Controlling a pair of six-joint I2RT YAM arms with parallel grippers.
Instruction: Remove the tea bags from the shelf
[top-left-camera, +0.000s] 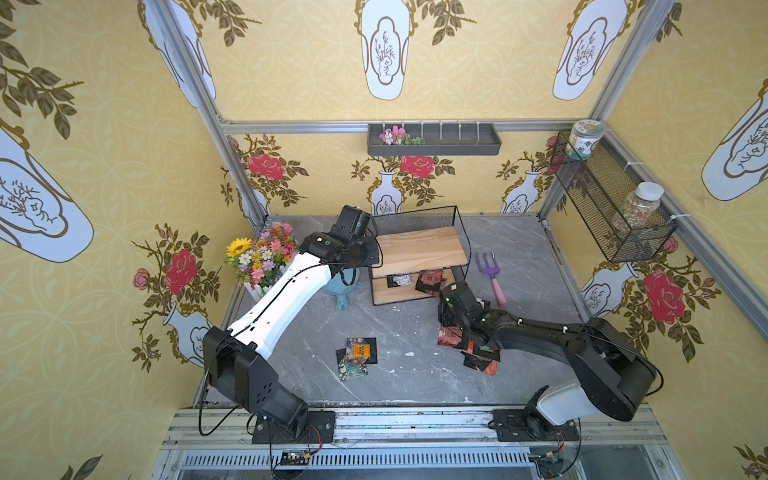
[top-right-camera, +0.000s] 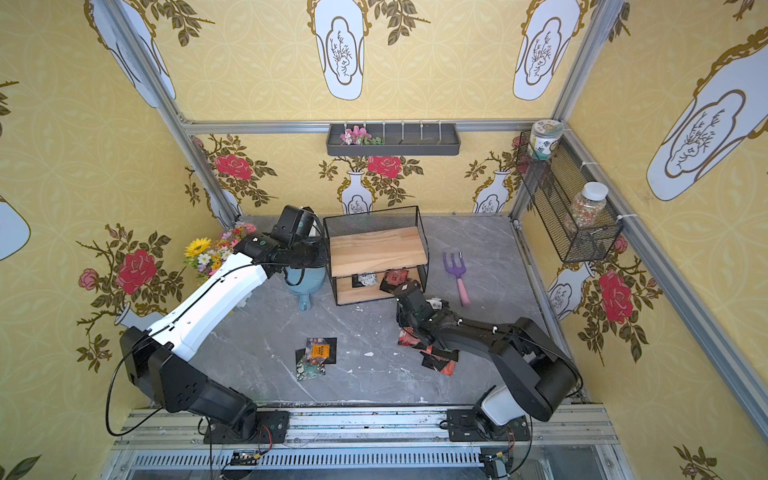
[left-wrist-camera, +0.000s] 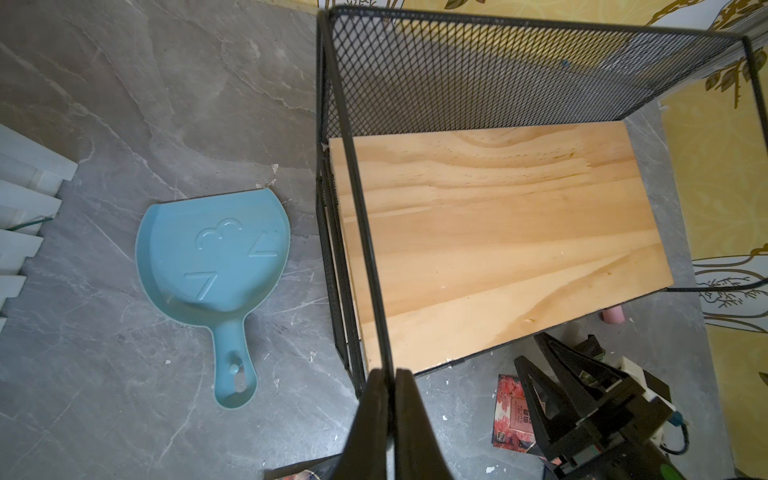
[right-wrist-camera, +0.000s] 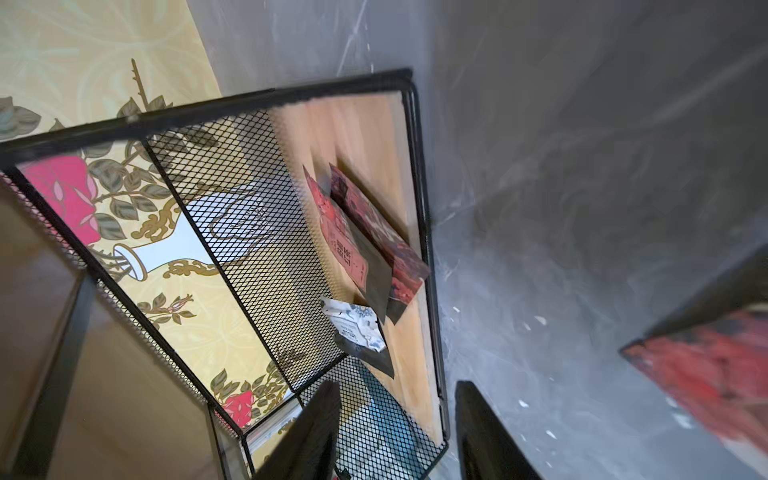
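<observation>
The black mesh shelf (top-left-camera: 416, 240) with two wooden boards stands at the back. On its lower board lie two red tea bags (right-wrist-camera: 344, 240) and a white-and-grey one (right-wrist-camera: 356, 326). My left gripper is shut at the shelf's left side, the thin frame bar running down to its fingertips. My right gripper stands open just in front of the shelf's lower level at the right, nothing seen between its fingers. Removed tea bags lie on the table in a front-left pile (top-left-camera: 360, 352) and a right pile (top-left-camera: 480, 360) partly under the right arm.
A blue dustpan (left-wrist-camera: 212, 248) and flowers (top-left-camera: 260, 256) are left of the shelf, a purple fork (top-left-camera: 492, 276) right of it. A wire wall basket (top-left-camera: 592, 200) with jars hangs on the right. The front middle table is mostly clear.
</observation>
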